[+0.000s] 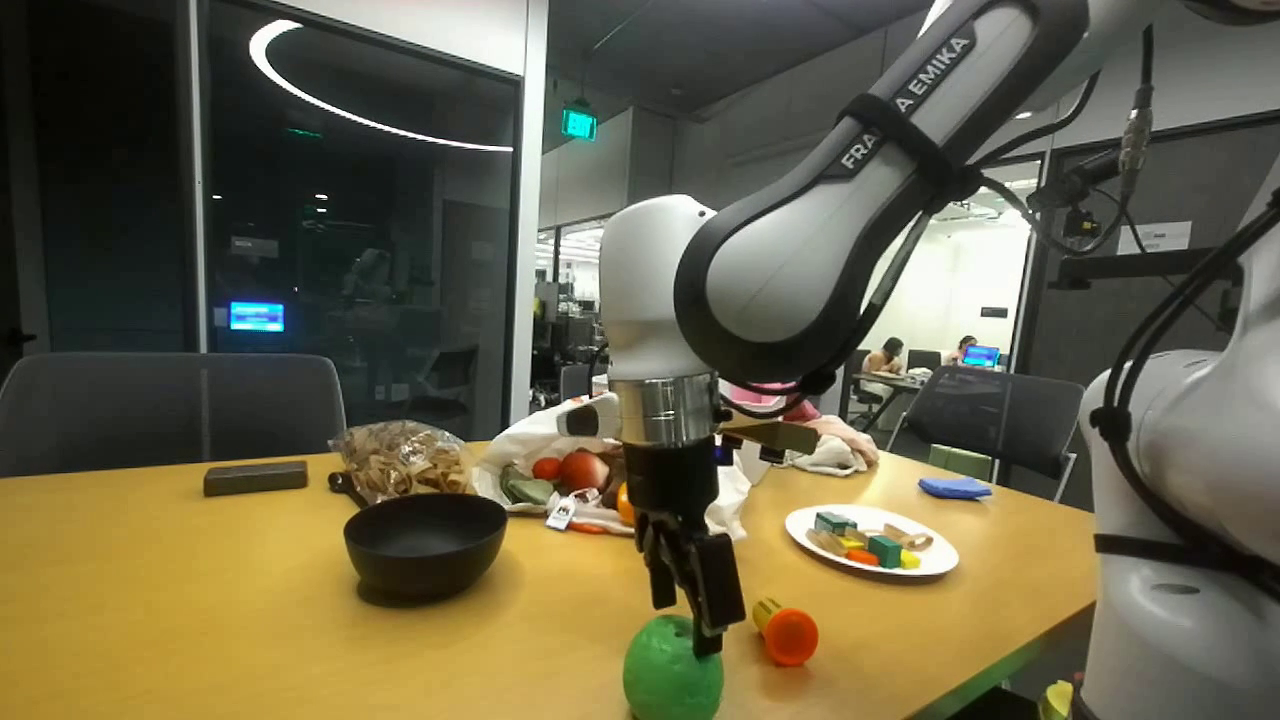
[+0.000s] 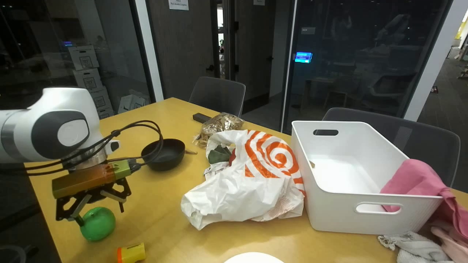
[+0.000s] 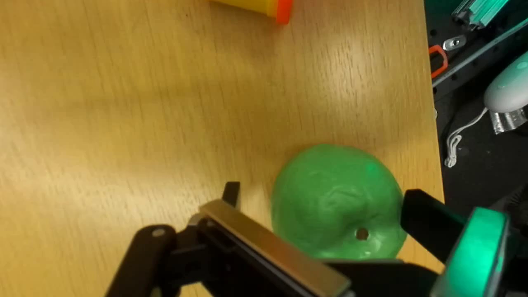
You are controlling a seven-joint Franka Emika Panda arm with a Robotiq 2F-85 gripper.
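A round green fruit (image 1: pixel 672 672) with a dimpled top rests on the table close to its edge. My gripper (image 2: pixel 101 217) is open and low over it, pointing down. In the wrist view the fruit (image 3: pixel 336 198) lies between the spread fingers. The right-hand finger (image 3: pixel 425 220) appears right at the fruit's edge, while bare table shows between the fruit and the left-hand finger (image 3: pixel 231 193). Whether either finger touches it I cannot tell. Part of the fruit's near side is hidden by the gripper body in the wrist view.
A yellow cup with an orange end (image 2: pixel 131 252) lies on its side near the fruit. Farther off are a black bowl (image 1: pixel 426 540), a white bag (image 2: pixel 245 197) of produce, a white plate (image 1: pixel 804 526) of small pieces and a white bin (image 2: pixel 373 219). Open table lies left of the fruit.
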